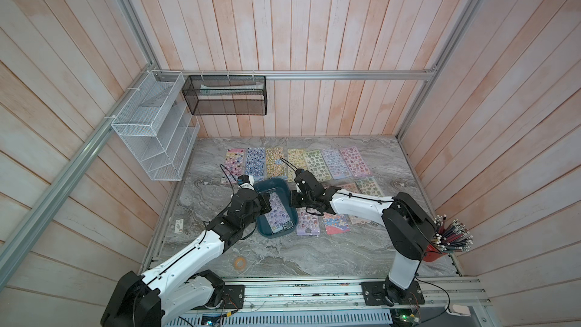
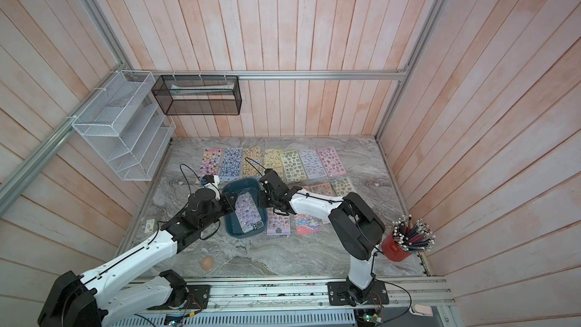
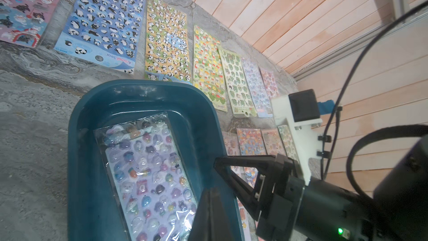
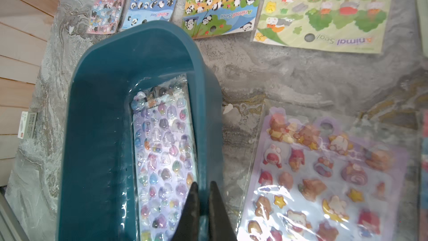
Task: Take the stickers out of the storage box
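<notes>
Inside the teal storage box (image 3: 82, 169) one purple sheet of puffy gem stickers (image 3: 145, 183) lies flat and slanted, in a clear sleeve. The same sheet (image 4: 162, 165) rests along the box's right side in the right wrist view. My left gripper is shut above the box, no sticker sheet visible between its fingers; it hides the sheet's lower right part. My right gripper is shut on the right-hand wall of the box (image 4: 209, 116). In the top left view, the left gripper (image 1: 269, 201) and right gripper (image 1: 293, 198) face each other across the box.
Several sticker sheets, such as a blue panda one (image 3: 107, 22), lie in a row behind the box. A bear sheet (image 4: 321, 183) and others lie to its right. A tape roll (image 1: 239, 262) sits in front; a red bucket of pens (image 2: 396, 248) stands far right.
</notes>
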